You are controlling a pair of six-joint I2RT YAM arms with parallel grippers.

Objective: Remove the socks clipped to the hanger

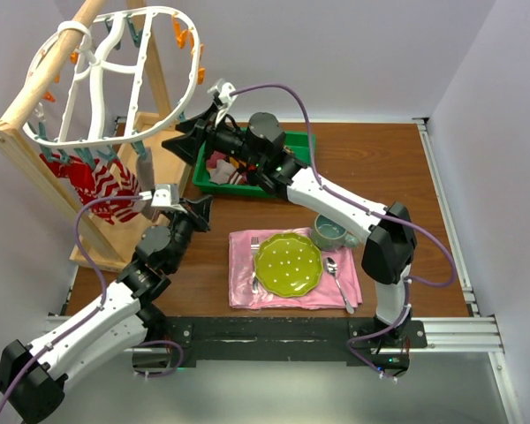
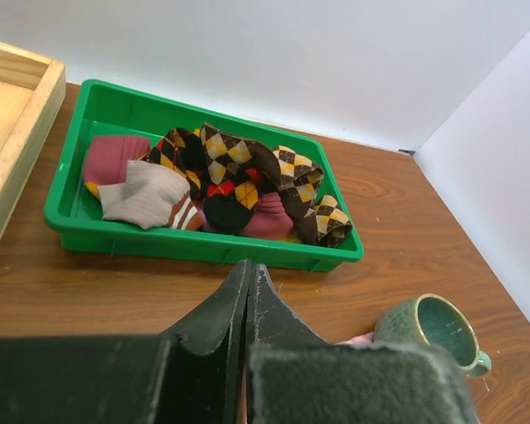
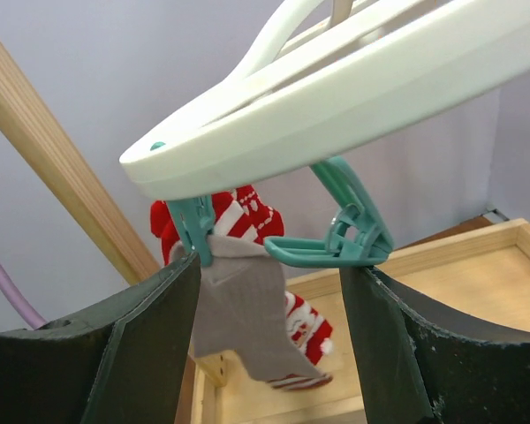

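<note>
From the white round hanger (image 1: 147, 71) hang red-and-white socks (image 1: 97, 185) and a grey sock (image 1: 144, 168), now left of my right gripper (image 1: 182, 144). In the right wrist view the grey sock (image 3: 243, 300) hangs from a teal clip (image 3: 192, 226), showing through the gap between the parted fingers. That gripper is partly open, with no cloth visibly pinched. An empty teal clip (image 3: 340, 238) sits close above its right finger (image 3: 389, 309); contact is unclear. My left gripper is shut with nothing visible between its tips, below the hanger in the top view.
Several loose socks lie in a green bin (image 2: 203, 247) under the right arm. A green plate (image 1: 287, 265) on a pink cloth (image 1: 243, 296) and a cup (image 1: 329, 231) occupy the front middle. The hanger's wooden stand (image 1: 49, 190) rises at left. The table's right side is clear.
</note>
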